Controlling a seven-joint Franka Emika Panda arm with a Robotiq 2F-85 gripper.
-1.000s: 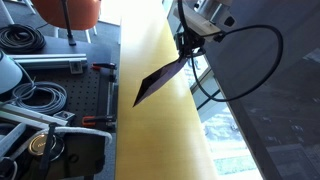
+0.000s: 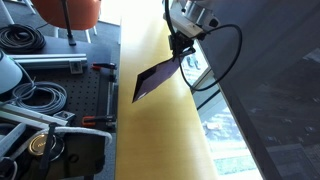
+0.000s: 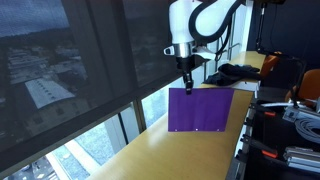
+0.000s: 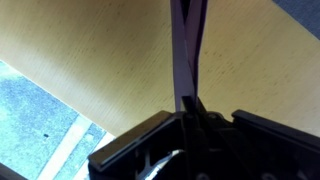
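Note:
A thin purple sheet hangs over the wooden table, its broad face showing in exterior view 2. My gripper is shut on the sheet's upper edge, near one corner. From exterior view 1, the sheet slants down and left from the gripper. The wrist view catches the sheet almost edge-on, running up from between the shut fingertips of the gripper. Whether its lower edge touches the table is hard to tell.
A dark cloth-like pile lies on the table's far part. Along one side stands a black cart with coiled cables and tools; on the other are windows with a dark shade. Much of the tabletop is bare.
In exterior view 1, the arm and gripper have shifted left, carrying the sheet's held edge along. The sheet now shows a broader, lighter face there.

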